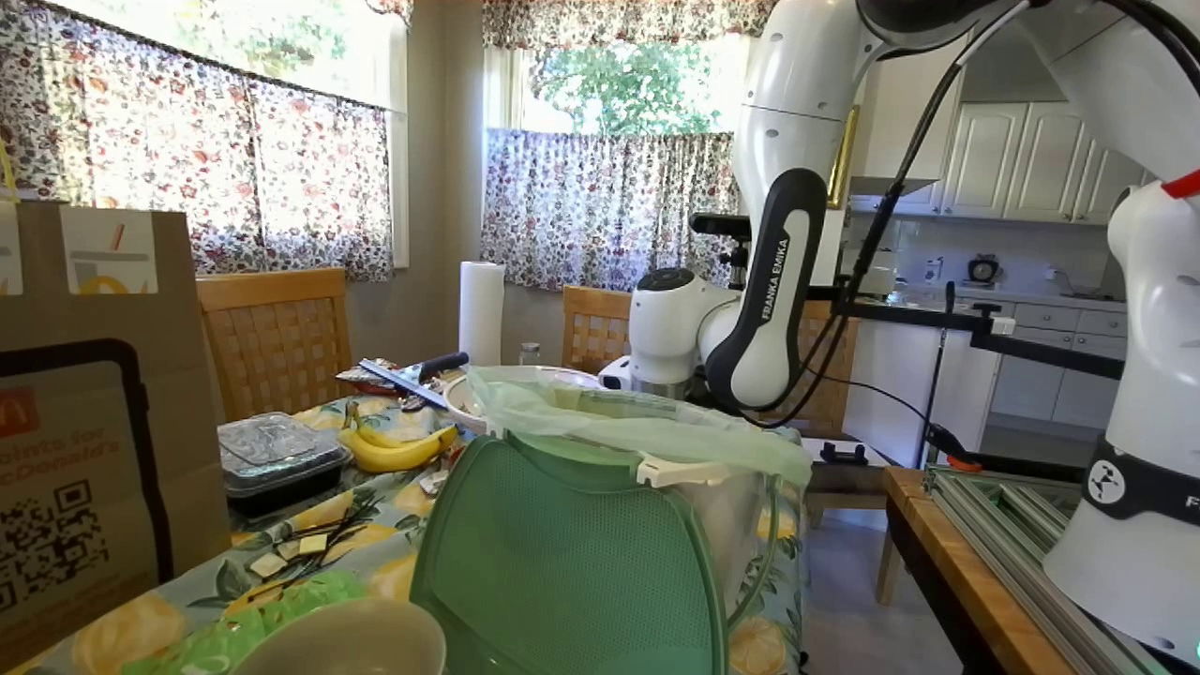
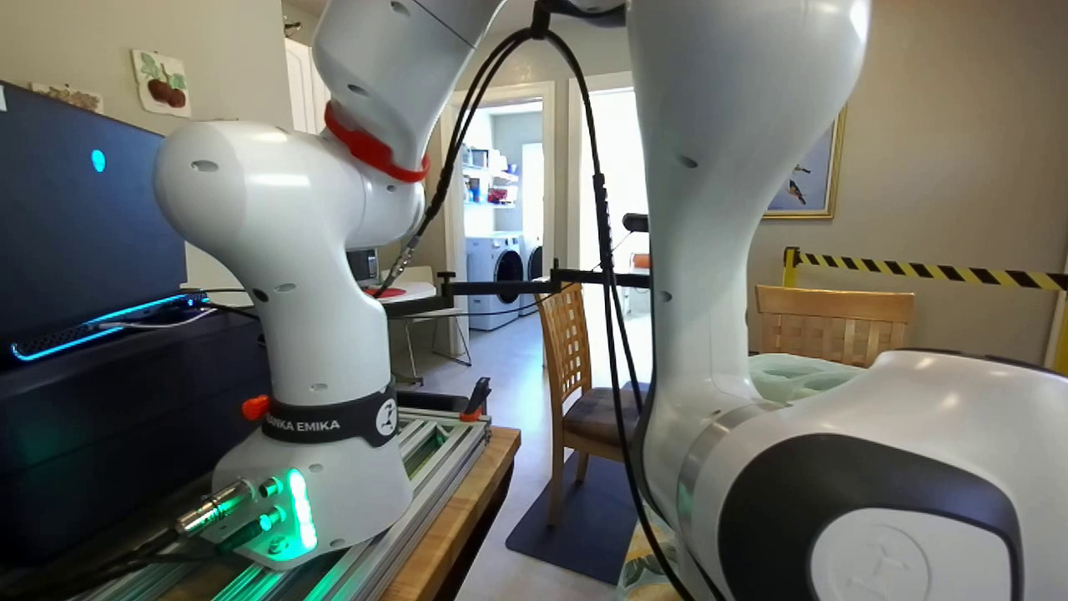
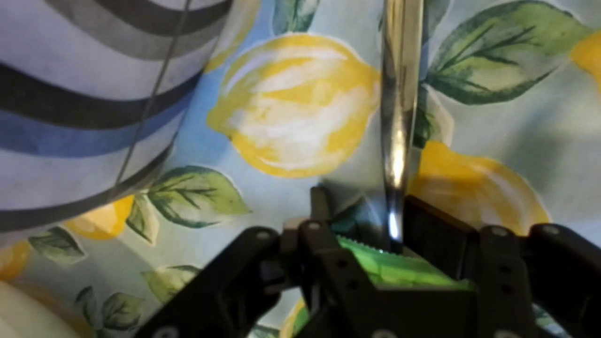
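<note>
A shiny metal utensil (image 3: 397, 124) lies lengthwise on the lemon-print tablecloth in the wrist view. Its near end runs down between the fingers of my gripper. A green piece (image 3: 400, 269) with a serrated edge shows below that end; whether it belongs to the utensil I cannot tell. The fingers stand apart, with the utensil close to the right finger (image 3: 436, 228) and a gap on the left finger's side (image 3: 319, 205). In exterior view 1 the hand is hidden behind the green mesh bin (image 1: 574, 551), below the white wrist (image 1: 666, 326).
A striped blue, grey and white object (image 3: 84, 107) stands left of the gripper. The table also carries bananas (image 1: 394, 446), a black container (image 1: 281, 461), a paper towel roll (image 1: 481, 313), a paper bag (image 1: 186, 416) and a bowl (image 1: 349, 641).
</note>
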